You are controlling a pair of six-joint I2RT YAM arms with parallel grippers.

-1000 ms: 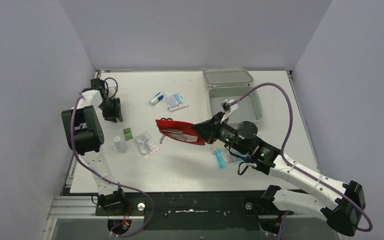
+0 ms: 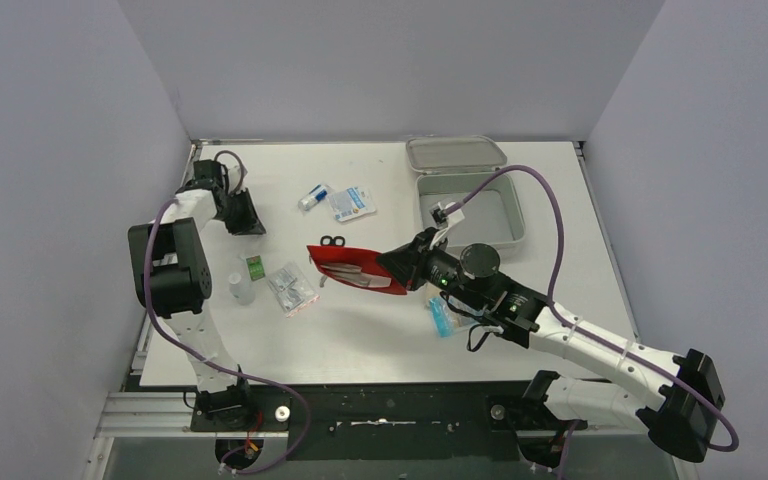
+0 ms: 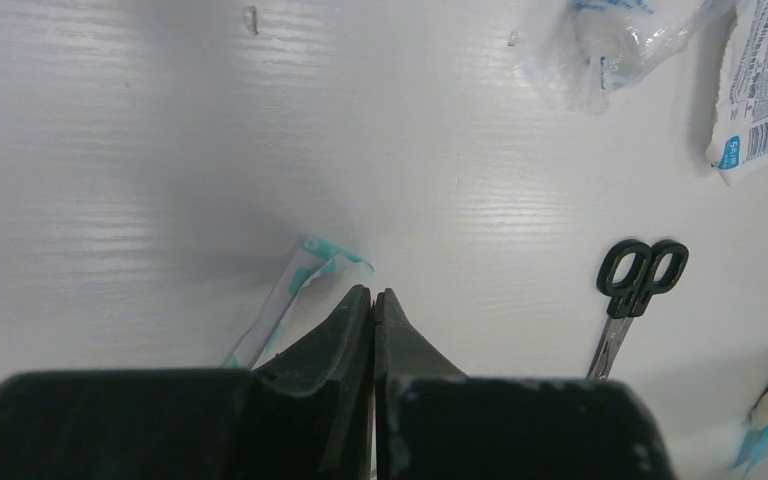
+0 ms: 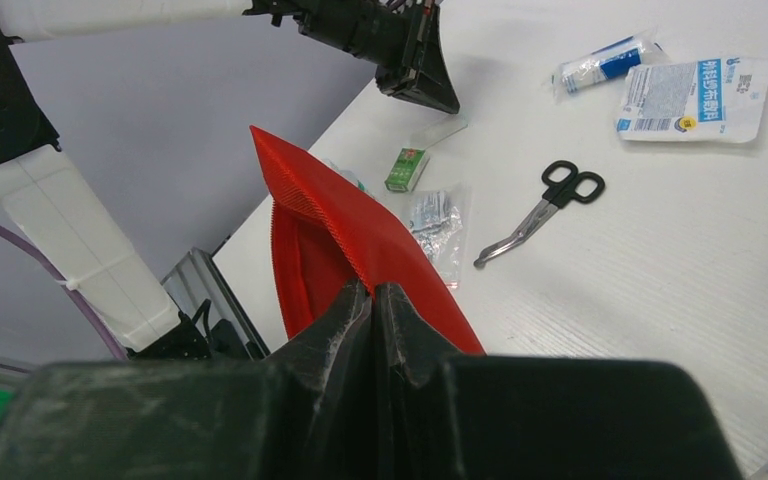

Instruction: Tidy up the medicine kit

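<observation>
My right gripper (image 2: 390, 265) is shut on the edge of a red pouch (image 2: 345, 266), held sideways above the middle of the table; its open mouth shows pale contents. In the right wrist view the red pouch (image 4: 360, 230) extends from the fingertips. At the table's left side, my left gripper is shut, and nothing shows between its fingers. A thin white-and-teal packet (image 3: 270, 310) appears beside and partly behind them. The black-handled scissors (image 4: 560, 187), green box (image 2: 255, 267), clear bag of small items (image 2: 291, 288) and white bottle (image 2: 241, 288) rest on the table.
A grey box (image 2: 468, 185) stands open at the back right, its lid tipped back. A blue-and-white packet (image 2: 351, 203) and a wrapped roll (image 2: 314, 197) lie at the back centre. A bluish bag (image 2: 444, 318) sits partly beneath my right arm. The front centre is clear.
My left gripper has swung right and slightly up in the top view, uncovering a little of the table. The right gripper and red pouch have shifted slightly left.
</observation>
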